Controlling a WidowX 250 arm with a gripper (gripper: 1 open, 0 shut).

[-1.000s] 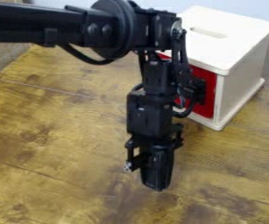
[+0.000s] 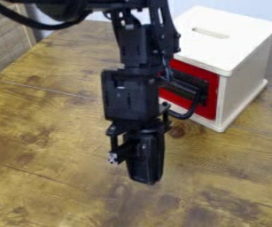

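My black gripper points down over the wooden floor surface in the centre of the camera view, in front of a white box with a red front panel. It looks shut, with nothing visible between its fingers. The arm hides part of the red panel.
Bare wooden surface spreads to the left and front of the gripper. A wooden edge or wall runs along the upper left, and a pale wall is at the back.
The arm and gripper have moved left in the view, with the upper arm rising toward the top edge. The box has stayed in place.
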